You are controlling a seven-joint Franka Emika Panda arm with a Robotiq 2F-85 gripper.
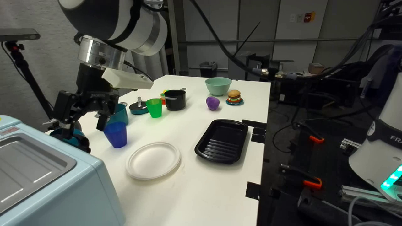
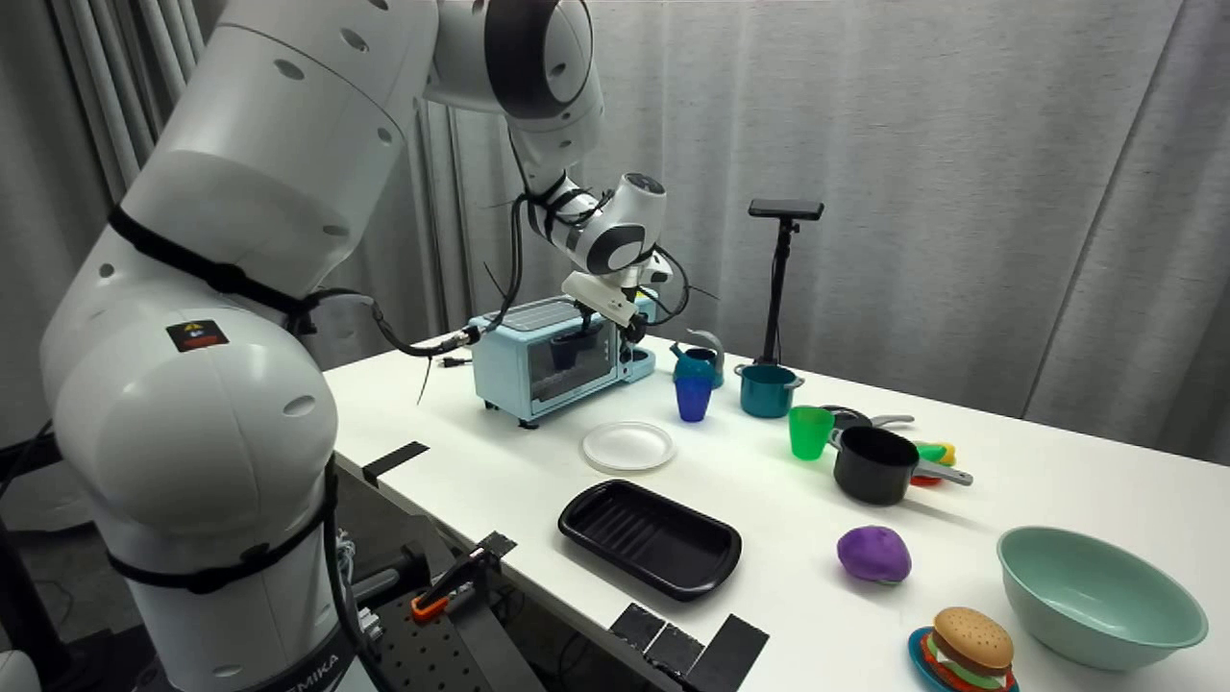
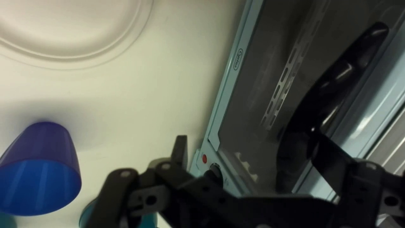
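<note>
My gripper (image 1: 84, 126) stands open, its fingers spread wide, above the front of the light blue toaster oven (image 1: 84, 177). In the wrist view, the oven's black door handle (image 3: 338, 79) runs diagonally close to the right finger (image 3: 332, 161); whether they touch I cannot tell. The left finger (image 3: 180, 150) hangs over the table side of the oven front, near the control knob (image 3: 215, 171). Nothing is held between the fingers. The glass door (image 2: 573, 367) looks closed in exterior view 2.
A blue cup (image 1: 116, 135) and a white plate (image 1: 153, 160) stand just in front of the oven. A teal pot (image 2: 767, 392), green cup (image 2: 810, 432) and black pot (image 2: 873, 467) are farther along. The black tray (image 2: 651, 538) lies near the table edge.
</note>
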